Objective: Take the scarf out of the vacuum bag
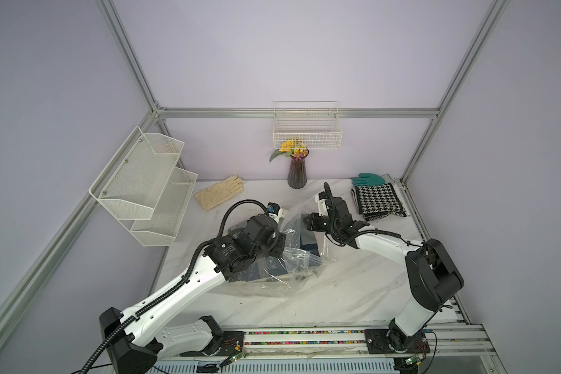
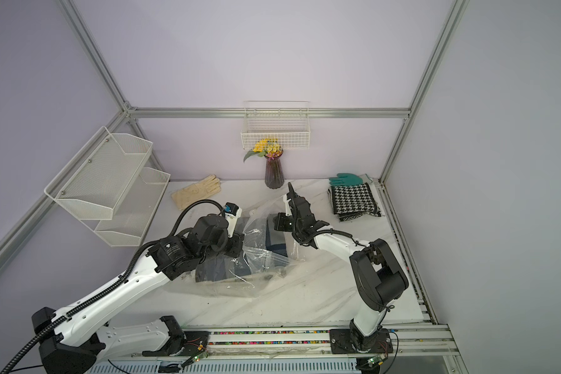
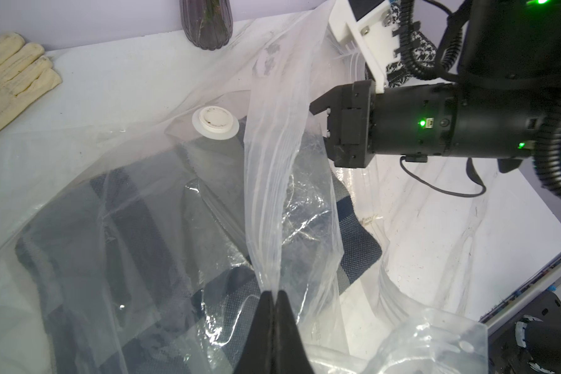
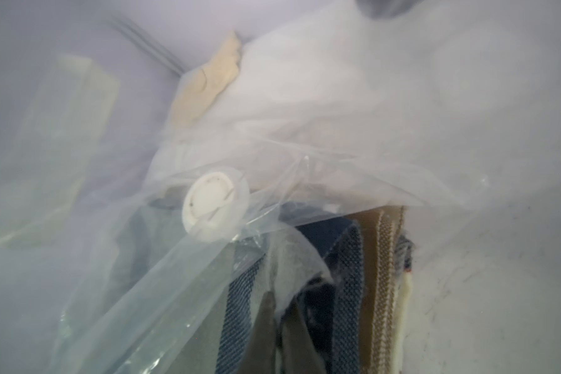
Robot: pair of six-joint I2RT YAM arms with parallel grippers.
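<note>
A clear vacuum bag (image 3: 318, 205) with a round white valve (image 3: 216, 120) lies open on the table. Inside, seen through the film, is a folded scarf (image 3: 137, 243) in grey and dark blue bands; its dark corner shows at the bag's mouth. My left gripper is shut on the bag's edge film, which runs up from the fingertips as a raised strip. At the mouth, my right gripper is shut low over the scarf's folds (image 4: 346, 274), film draped around it. Whether cloth is pinched between its tips cannot be told.
Beige gloves (image 1: 220, 192) lie at the back left, a vase of flowers (image 1: 297, 171) at the back middle. A houndstooth cloth (image 1: 379, 200) and a green glove (image 1: 368, 179) occupy the back right. The table's front right (image 1: 361, 286) is clear.
</note>
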